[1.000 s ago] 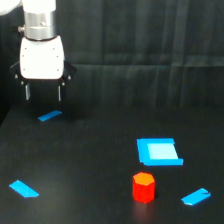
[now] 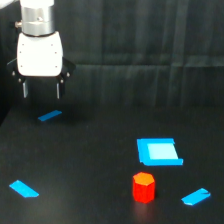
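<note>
My gripper (image 2: 42, 90) hangs at the upper left, below the white hand of the arm. Its two thin dark fingers stand well apart, so it is open with nothing visible between them. A red block (image 2: 143, 188) with a hexagonal top stands upright on the dark table, right of centre and near the front. Behind it lies a white square with a blue border (image 2: 147, 141); the block is outside that border. A wide gap separates my gripper from the block.
Blue strips lie on the table: one below the gripper (image 2: 50, 116), another at front left (image 2: 24, 189), a third at front right (image 2: 196, 197). A dark curtain (image 2: 140, 85) closes off the back. The table's middle is clear.
My arm and gripper have risen very slightly. The red block, the blue-bordered square and the strips have not moved.
</note>
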